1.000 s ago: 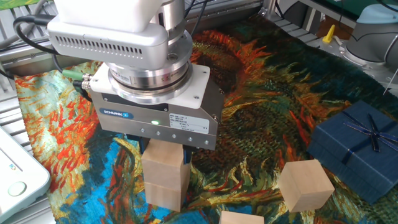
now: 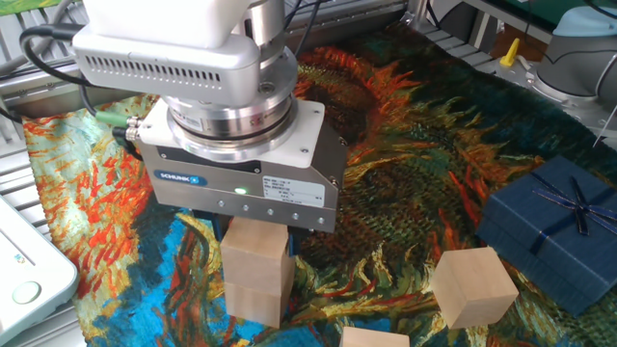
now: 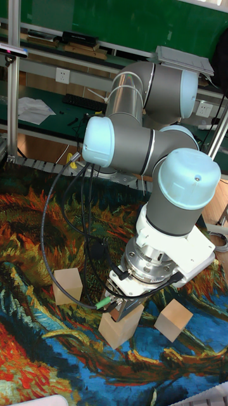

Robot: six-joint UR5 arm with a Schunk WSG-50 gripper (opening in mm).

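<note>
Two pale wooden blocks stand stacked under my gripper [image 2: 254, 236] in exterior view 2. The upper block [image 2: 253, 258] sits squarely on the lower block [image 2: 253, 303]. My dark fingers [image 2: 216, 227] are on either side of the upper block, and a slim gap shows at the left one, so the gripper looks slightly open. In exterior view 3 the stack [image 3: 118, 329] is partly covered by the gripper body, and the fingertips are hidden there.
A loose wooden block [image 2: 473, 287] lies right of the stack, and another block [image 2: 374, 338] is cut by the bottom edge. A navy gift box [image 2: 540, 231] sits at the far right. A white device [image 2: 29, 265] is at the left edge.
The fingers have spread a little, the left one moving outward from the upper block. The stack and the arm look unmoved.
</note>
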